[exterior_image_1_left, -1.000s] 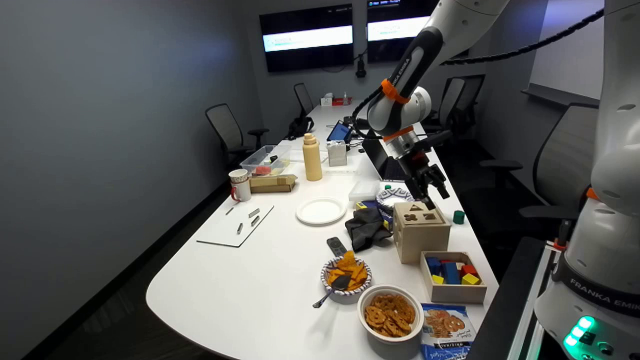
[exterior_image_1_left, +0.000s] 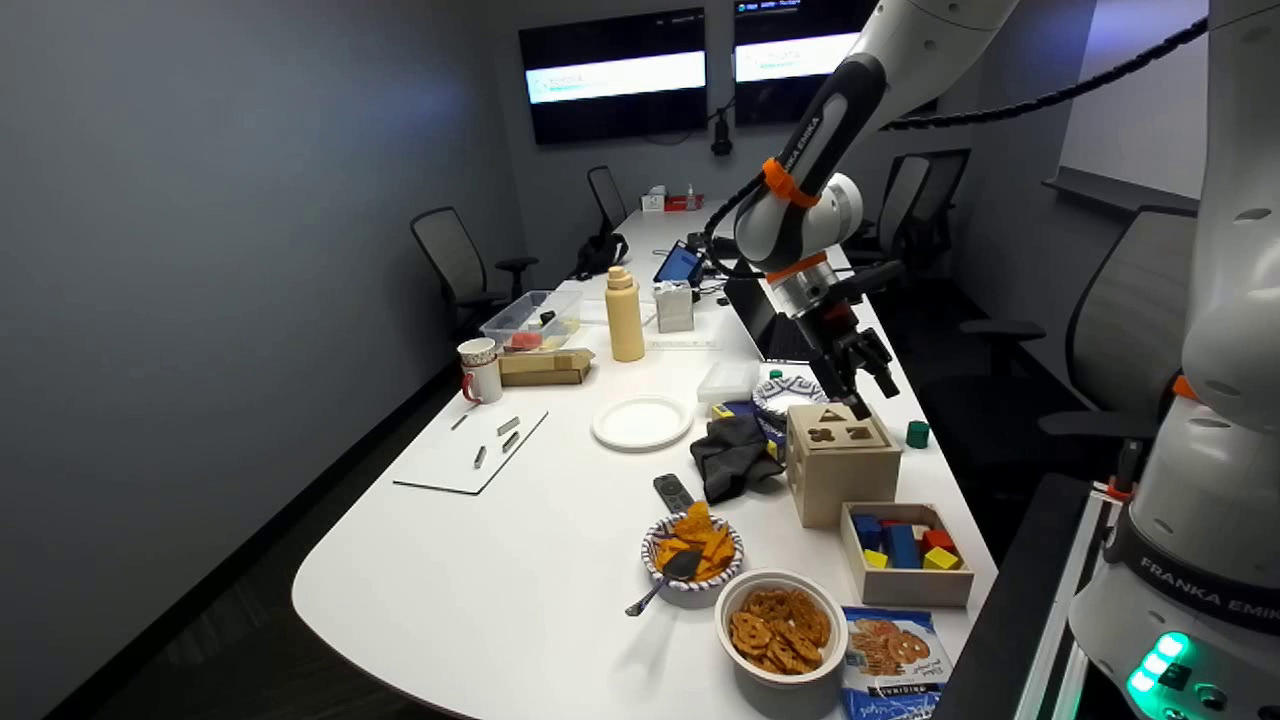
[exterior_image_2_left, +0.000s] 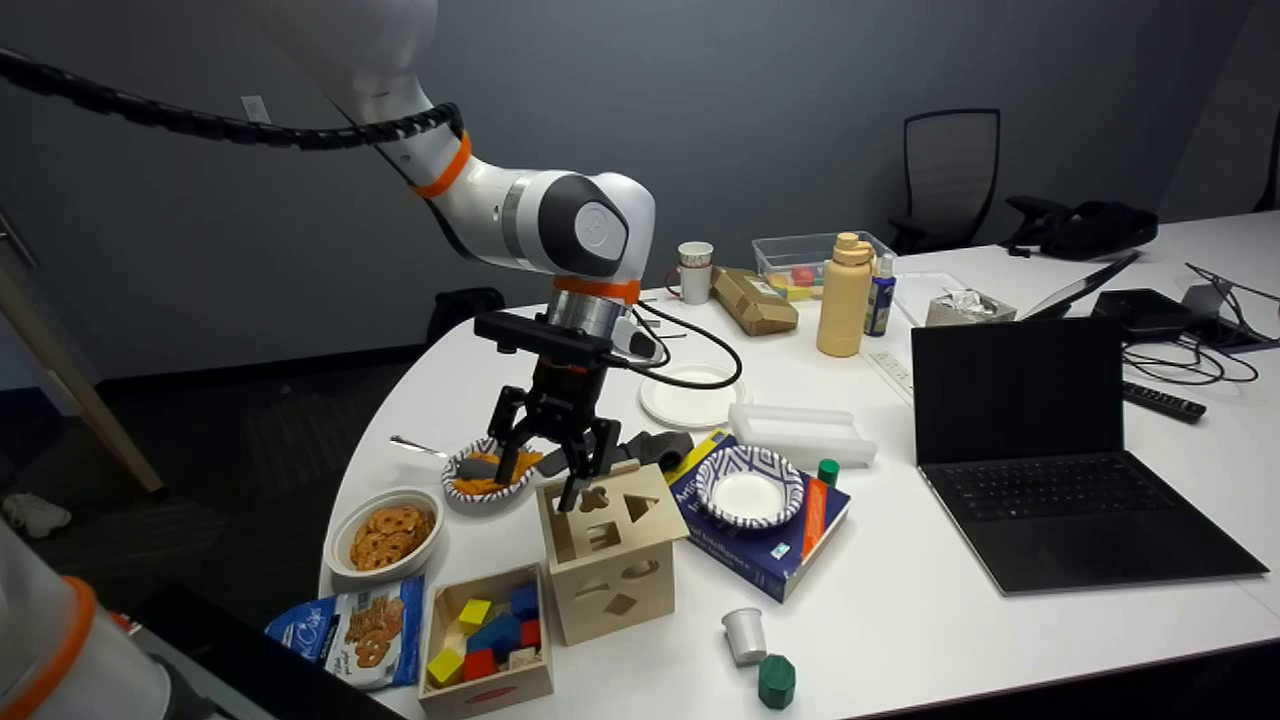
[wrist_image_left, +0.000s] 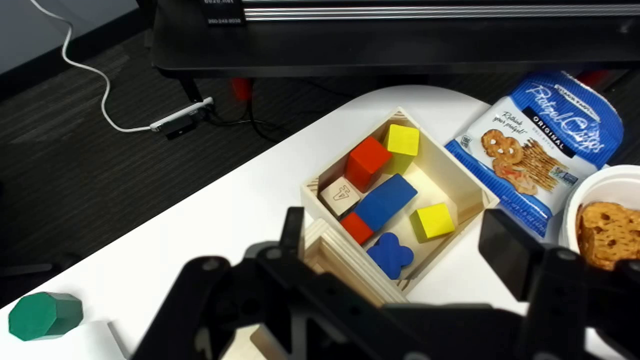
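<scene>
My gripper (exterior_image_2_left: 539, 482) stands open above the wooden shape-sorter box (exterior_image_2_left: 618, 596), its fingers spread and nothing between them. In the wrist view one of its black fingers (wrist_image_left: 292, 231) overlaps the sorter's edge in the picture. Next to the sorter is an open wooden tray (exterior_image_2_left: 489, 694) of blocks. Seen from the wrist, that tray holds yellow cubes (wrist_image_left: 434, 221), two red blocks (wrist_image_left: 367, 163), a long blue block (wrist_image_left: 385, 201), a blue clover-shaped block (wrist_image_left: 390, 255) and a wooden cube (wrist_image_left: 340, 196) with a mark printed on it.
A pretzel bag (exterior_image_1_left: 893, 672), a pretzel bowl (exterior_image_1_left: 725, 624) and a chip bowl with a spoon (exterior_image_1_left: 696, 542) crowd near the tray. A green block (exterior_image_2_left: 776, 682) and small cup (exterior_image_2_left: 745, 636) lie beyond the sorter. A book (exterior_image_2_left: 786, 566) carries a patterned bowl (exterior_image_2_left: 750, 496). The table's left front is clear.
</scene>
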